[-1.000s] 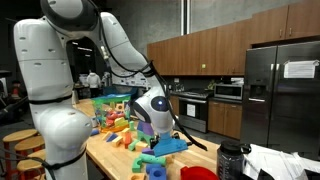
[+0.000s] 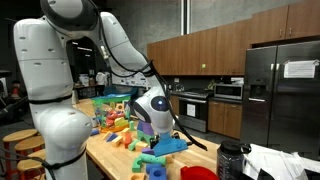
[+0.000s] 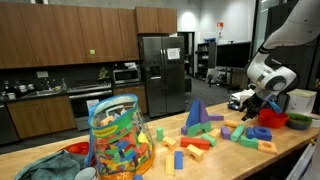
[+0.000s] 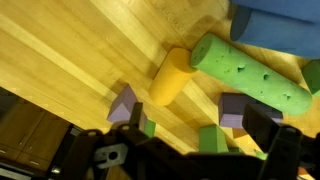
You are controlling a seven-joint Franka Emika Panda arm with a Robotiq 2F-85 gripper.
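Note:
In the wrist view my gripper stands open above the wooden tabletop, its dark fingers [image 4: 262,133] wide apart. Between and beyond them lie an orange cylinder [image 4: 173,76] and a longer green cylinder [image 4: 250,73], close together at one end. A purple block [image 4: 247,110] sits partly behind one finger, and another purple block [image 4: 124,104] shows by the other. Green blocks [image 4: 212,138] lie low in the view, partly hidden. A large blue piece [image 4: 277,30] fills the upper right. In exterior view 1 the gripper [image 2: 182,140] hangs over the table's front part.
A clear bag of coloured blocks [image 3: 121,135] stands on the table, with loose blocks around it. A red bowl [image 2: 198,173] and a black canister [image 2: 231,160] stand near the arm. Bare wood [image 4: 60,50] shows at the wrist view's left.

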